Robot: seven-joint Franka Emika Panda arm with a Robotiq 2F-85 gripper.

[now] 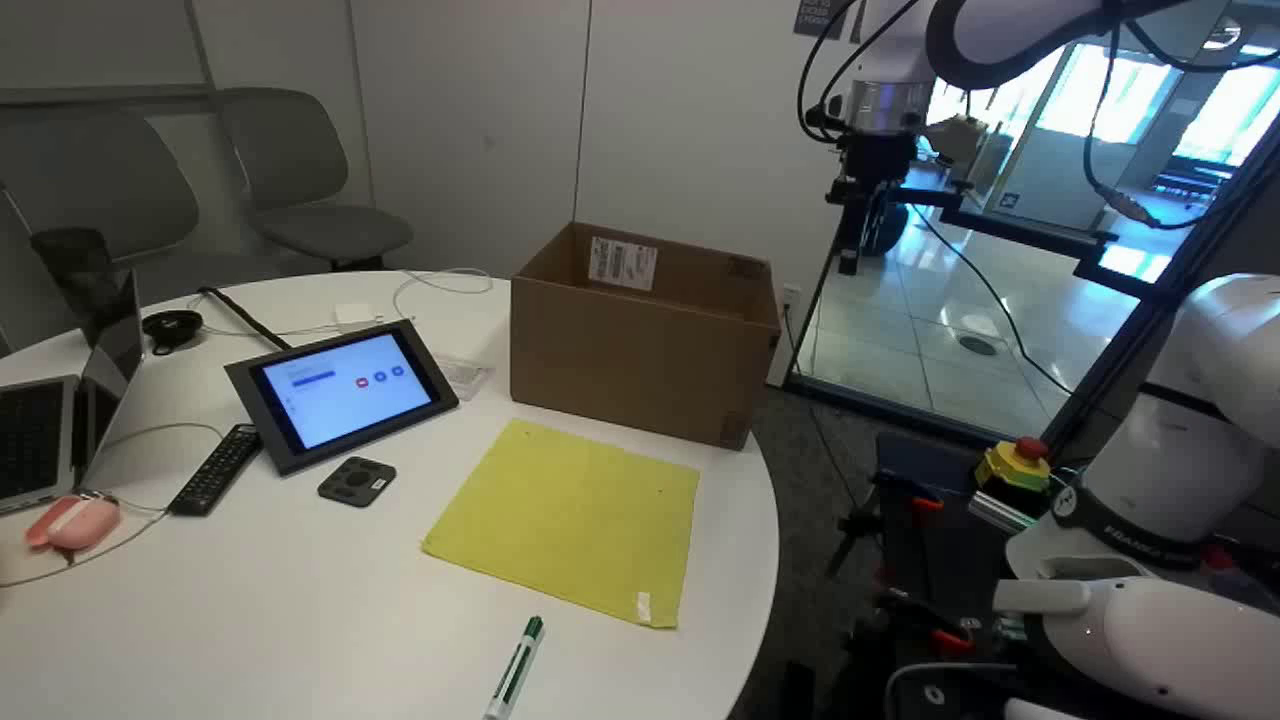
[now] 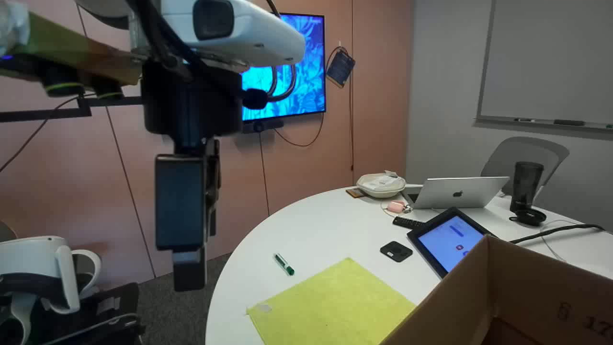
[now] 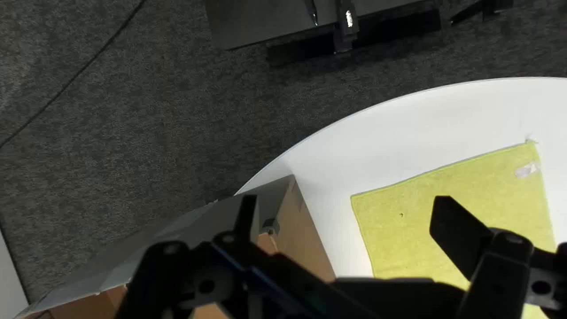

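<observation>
High above the floor near the table's right edge, my gripper hangs open, and nothing shows between its fingers. A yellow cloth (image 1: 576, 522) lies flat on the white table (image 1: 324, 612), a small pale tag at one corner. Behind it stands an open cardboard box (image 1: 636, 348); the wrist view shows part of its rim below and left of the gripper. A green-capped marker (image 1: 516, 667) rests on the table in front of the cloth. The wrist view does not show the marker.
A tablet (image 1: 348, 382), a small dark puck-like device (image 1: 356, 480), a remote (image 1: 216, 469), a pink case (image 1: 74, 523) and a laptop (image 1: 48, 420) occupy the table's left side. Cables run among them. The table's front middle is bare around the marker.
</observation>
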